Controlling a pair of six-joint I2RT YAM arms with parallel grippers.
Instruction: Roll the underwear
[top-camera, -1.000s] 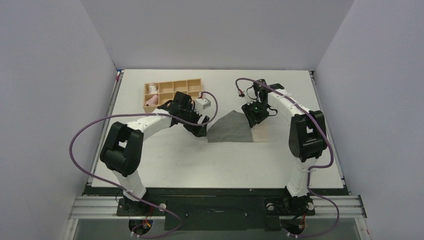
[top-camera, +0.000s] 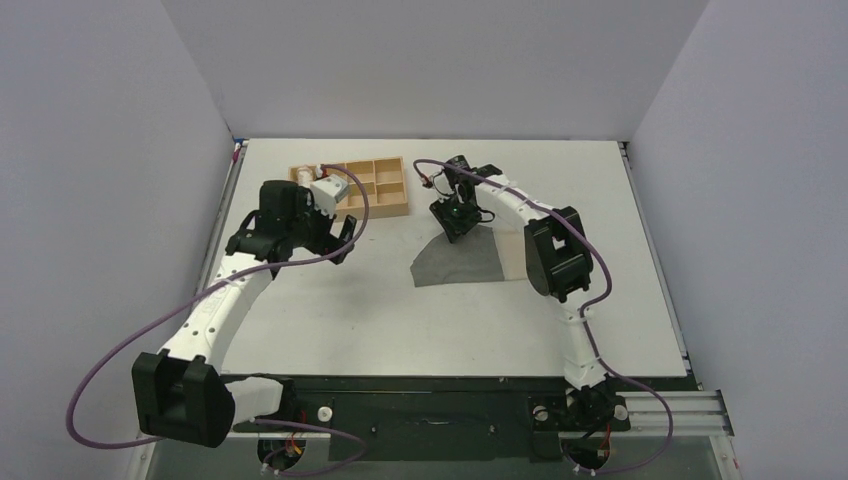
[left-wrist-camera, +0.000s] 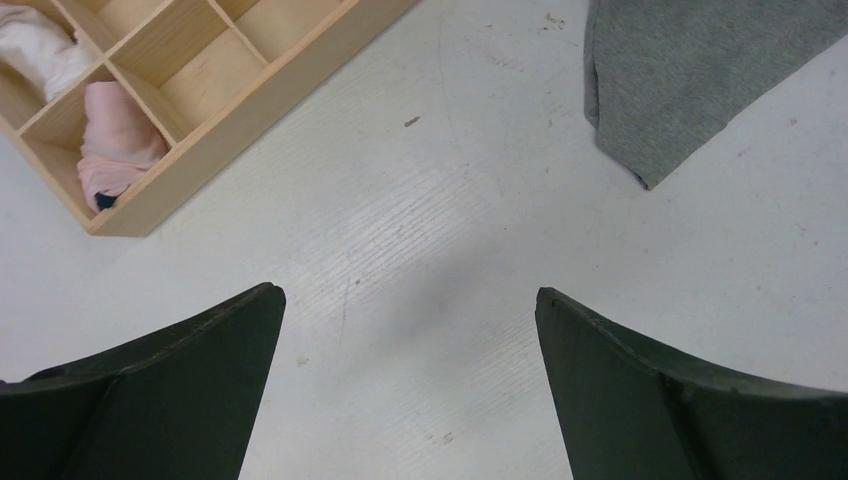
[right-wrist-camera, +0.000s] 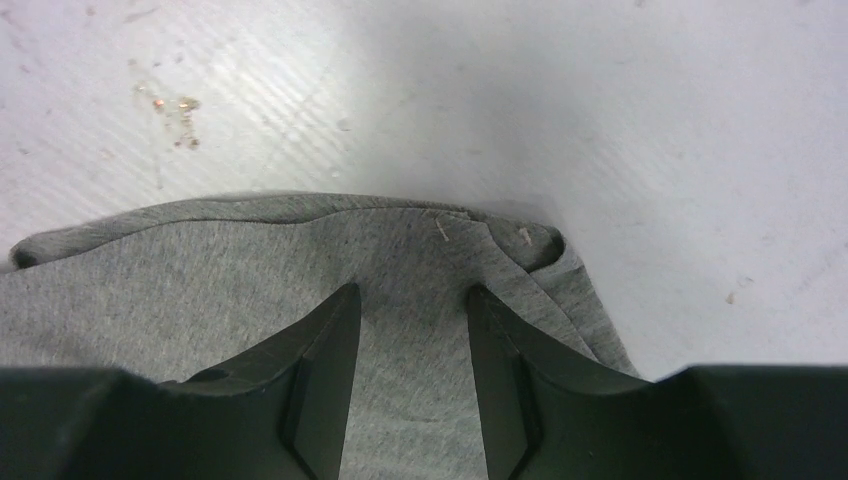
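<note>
A grey cloth (top-camera: 455, 262) with a beige section (top-camera: 512, 258) lies flat in the middle of the table. My right gripper (top-camera: 456, 225) is over its back edge; in the right wrist view its fingertips rest at the folded grey fabric (right-wrist-camera: 250, 280), part open, with cloth visible between them. My left gripper (top-camera: 338, 240) hovers left of the cloth, open and empty; in the left wrist view the cloth's corner (left-wrist-camera: 680, 100) is at the upper right.
A wooden divided box (top-camera: 380, 205) stands at the back left, holding a pink cloth (left-wrist-camera: 125, 140) and a white cloth (left-wrist-camera: 45, 50). The front of the table (top-camera: 420, 335) is clear.
My left gripper has moved left, away from the cloth. My right gripper has moved left along the cloth to its back edge.
</note>
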